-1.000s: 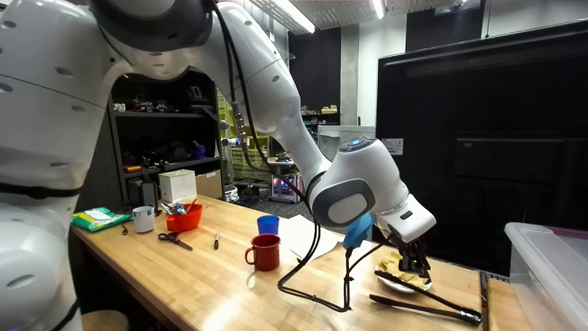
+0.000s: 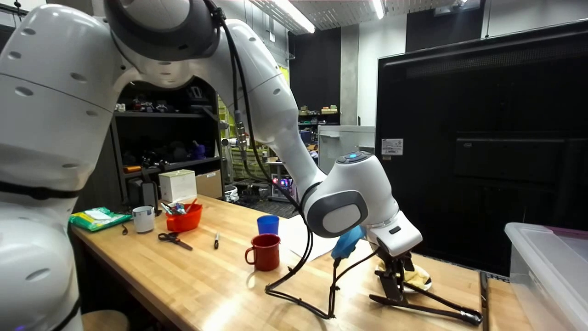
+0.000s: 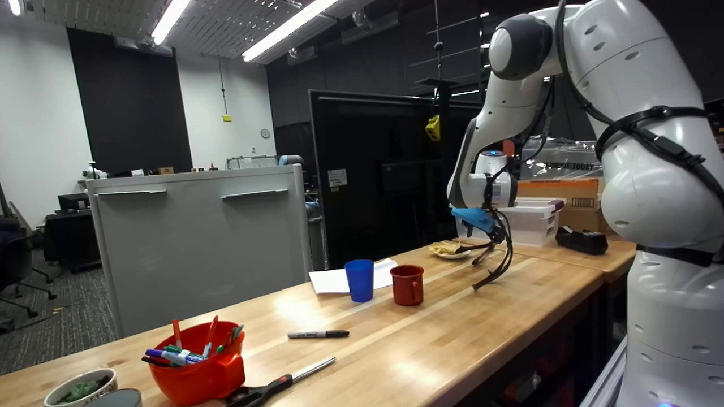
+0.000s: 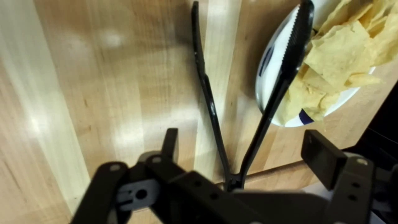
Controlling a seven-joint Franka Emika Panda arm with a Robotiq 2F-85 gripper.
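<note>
Black tongs (image 4: 213, 112) lie spread on the wooden table, their hinge end toward my gripper in the wrist view. One tong arm rests over the rim of a white bowl (image 4: 274, 71) holding yellow chips (image 4: 334, 56); the other lies on the table. My gripper is open, its fingers (image 4: 170, 145) wide apart on either side of the tongs, with nothing gripped. From exterior view 1, the gripper (image 2: 398, 276) hangs low over the tongs (image 2: 441, 311), partly hiding the bowl. How far it stands above them is hard to tell.
A red mug (image 2: 265, 253), a blue cup (image 2: 268, 224) and white paper (image 3: 332, 281) occupy the middle of the table. Farther along are a marker (image 3: 319, 333), scissors (image 3: 278, 385) and a red pen holder (image 3: 203, 376). A clear plastic bin (image 2: 545, 276) stands beyond the table's seam.
My gripper has come down and shifted slightly left in exterior view 1, from above the bowl to low over the tongs. The tongs and bowl look unmoved.
</note>
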